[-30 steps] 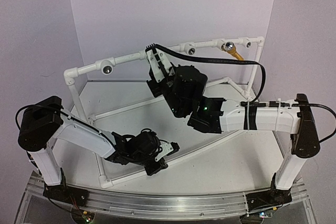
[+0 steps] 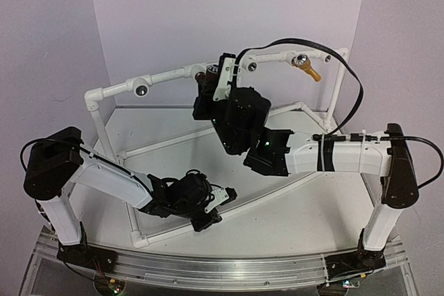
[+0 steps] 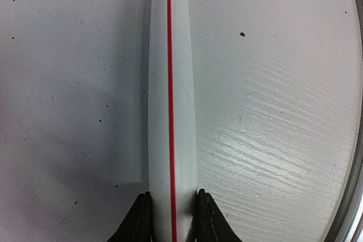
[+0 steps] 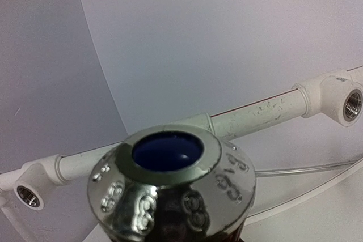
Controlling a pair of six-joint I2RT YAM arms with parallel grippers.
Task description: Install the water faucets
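Observation:
A faucet with a chrome, blue-centred cap fills the lower middle of the right wrist view, in front of the upper white pipe. From above, its cap shows beside my right gripper, close to a fitting of that pipe. Fingers and faucet body are mostly hidden, so how the fingers stand and whether the faucet is seated cannot be told. A yellow-handled faucet stands at a fitting farther right. My left gripper is shut on the lower front pipe, which has a red stripe.
Empty threaded fittings face forward at the left, between the two faucets and near the right end. A black cable loops above the right arm. White board lies clear beneath the frame.
My right gripper has turned and shifted slightly right, and the faucet's cap now shows beside it. The black cable has swung upward into a high arc. The left arm has stayed put.

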